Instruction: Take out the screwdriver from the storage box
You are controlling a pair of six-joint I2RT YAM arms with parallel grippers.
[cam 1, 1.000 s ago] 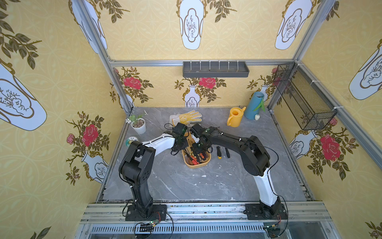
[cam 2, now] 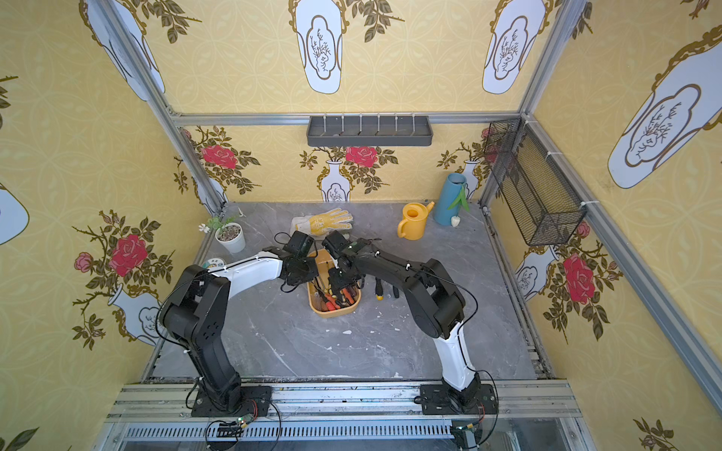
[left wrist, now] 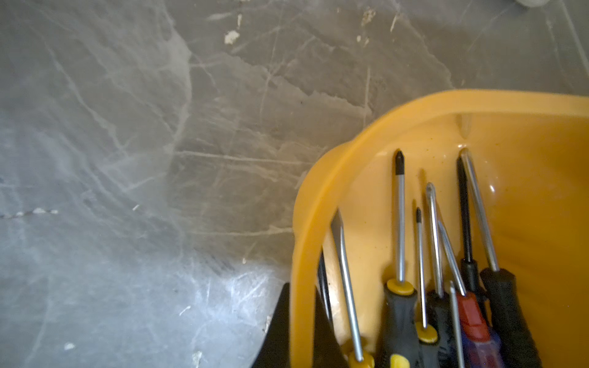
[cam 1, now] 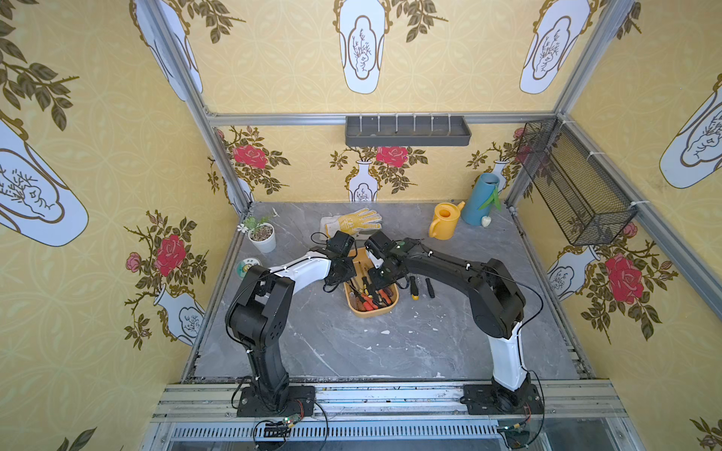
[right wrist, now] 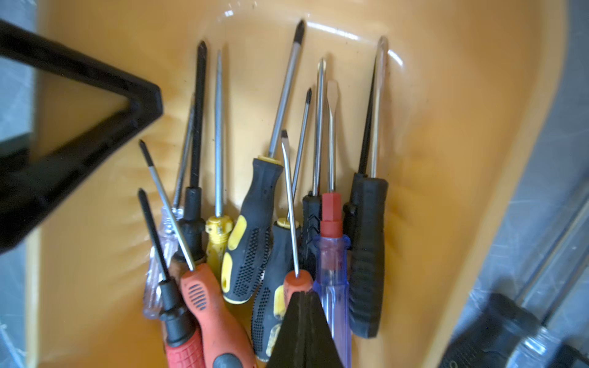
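The yellow-orange storage box [cam 1: 364, 314] holds several screwdrivers. My left gripper is shut on its rim, with black fingers [left wrist: 328, 337] on both sides of the wall. Over the inside of the box, my right gripper is shut, its fingertips pressed together with nothing between them. The orange-handled screwdriver [right wrist: 296, 282] lies outside those fingers; its shaft points away, and its handle is partly hidden behind them. Touching or close on the right is a clear purple-blue handle with a red collar [right wrist: 331, 211]. A grey-yellow screwdriver [right wrist: 249, 245] lies to the left.
Another orange-handled screwdriver [right wrist: 211, 319] is at the box's lower left. Two dark-handled tools, including one screwdriver [cam 1: 413, 287], lie on the table right of the box. Gloves [cam 1: 353, 222], a yellow watering can [cam 1: 445, 221] and a potted plant [cam 1: 262, 239] stand farther back.
My right gripper is now higher above the box than it was a second ago. Its fingers have just closed and missed the orange-handled screwdriver, which is still lying in the storage box. The red-collared screwdriver has shifted against the orange one. The left gripper stays on the rim.
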